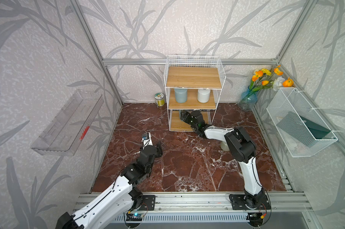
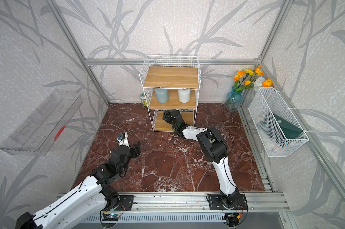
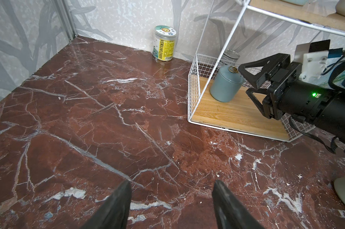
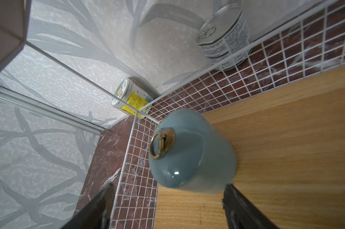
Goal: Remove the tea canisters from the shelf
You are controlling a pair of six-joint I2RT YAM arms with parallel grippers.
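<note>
A blue-grey canister [image 4: 191,152] with a brass ring on its lid stands on the bottom board [image 3: 241,112] of the shelf, near its left wire side. My right gripper reaches into that bottom level. Its fingers are apart, and the canister lies just ahead of them, not gripped. On the middle board sit another blue-grey canister [image 1: 180,95] and a white one [image 1: 203,95]. A pale canister [image 1: 224,146] is on the table, partly hidden by my right arm. Over the table's left part, my left gripper is open and empty.
A yellow-labelled can [image 3: 164,43] stands left of the shelf, and a plain can [image 4: 225,36] behind it. A flower vase [image 1: 249,98] is at the back right. The shelf's wire frame [image 3: 195,82] borders the bottom level. The table's middle front is clear.
</note>
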